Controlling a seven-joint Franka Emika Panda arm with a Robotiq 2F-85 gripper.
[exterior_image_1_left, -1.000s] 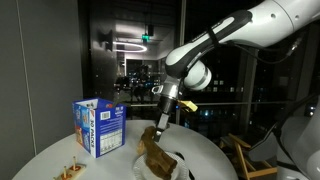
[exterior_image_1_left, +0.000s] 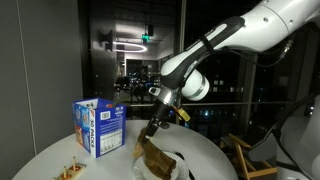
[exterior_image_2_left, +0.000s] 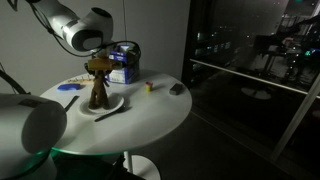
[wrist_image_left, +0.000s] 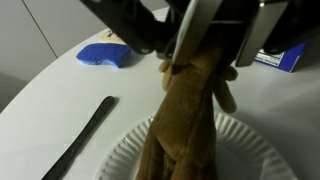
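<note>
A brown plush toy (wrist_image_left: 182, 125) stands roughly upright on a white paper plate (wrist_image_left: 118, 152), its top rising toward my gripper. In the wrist view my gripper is directly over the toy's upper end, its fingers apart on either side of it. Exterior view 2 has the gripper (exterior_image_2_left: 100, 66) spread at the toy's top, with the toy (exterior_image_2_left: 98, 96) below on the plate. From exterior view 1 the toy (exterior_image_1_left: 156, 158) leans slightly on the plate. The fingers partly hide its top, so contact with it is unclear.
A dark knife (wrist_image_left: 80, 140) lies left of the plate. Behind it is a blue sponge-like item (wrist_image_left: 104, 54). A blue-and-white box (exterior_image_1_left: 100, 127) stands at the back. A yellow object (exterior_image_2_left: 149, 87) and a dark object (exterior_image_2_left: 177, 89) rest on the table's far side.
The gripper's fingers have drawn together from their wider stance of a second ago. The toy's top has shifted a little; its base stays on the plate.
</note>
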